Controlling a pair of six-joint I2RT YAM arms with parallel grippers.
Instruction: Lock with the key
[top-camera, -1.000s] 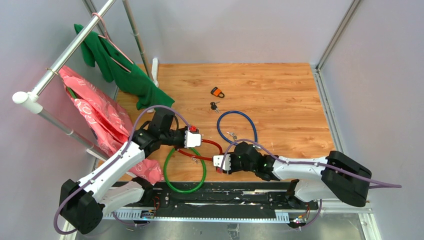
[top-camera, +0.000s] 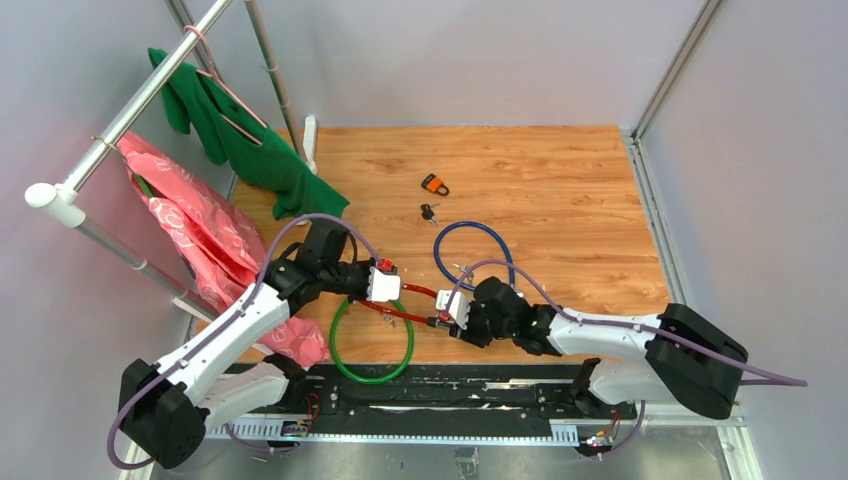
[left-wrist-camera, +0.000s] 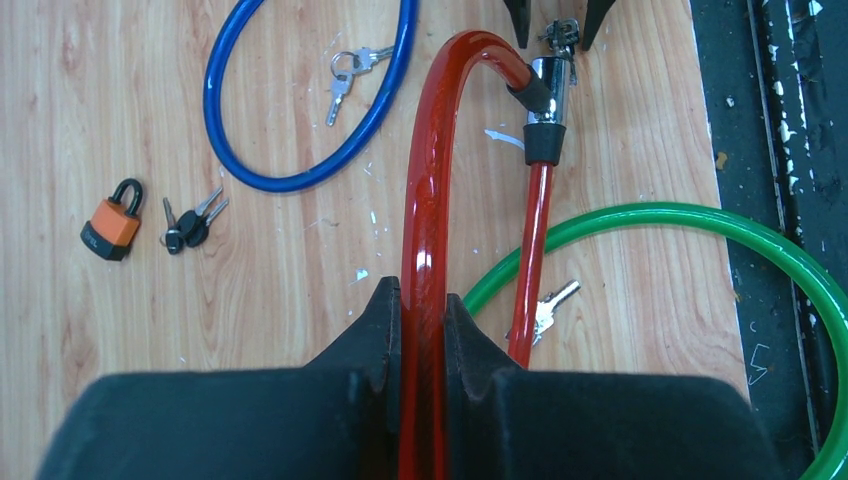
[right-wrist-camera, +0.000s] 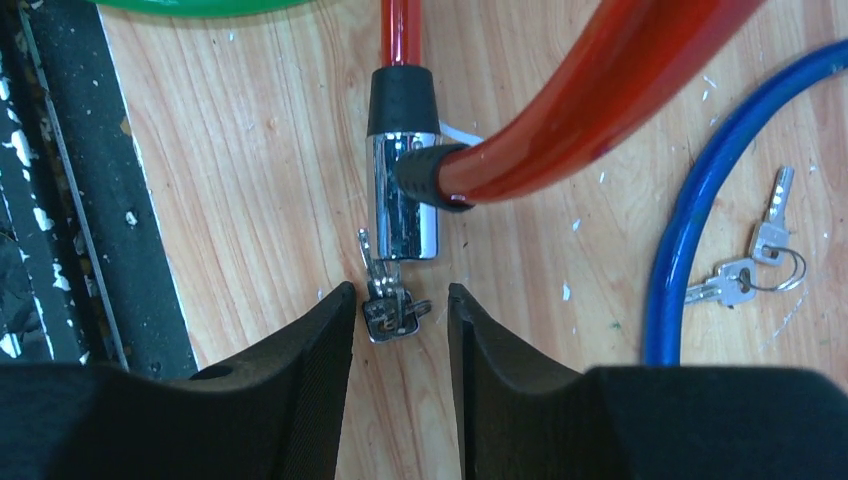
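Note:
My left gripper is shut on the red cable lock, lifting its curved cable above the floor. The chrome lock barrel with black end caps joins the two cable ends. A key sticks out of the barrel's lower end, with another key hanging beside it. My right gripper is part open just behind that key head, a fingertip on either side of it in the right wrist view, apparently not gripping it.
A blue cable loop with keys, a green loop, an orange padlock and black-headed keys lie on the wooden floor. Clothes hang at left; the back right is clear.
My right arm shifted rightward and back from the lock. My left arm is nearly still, holding the red cable.

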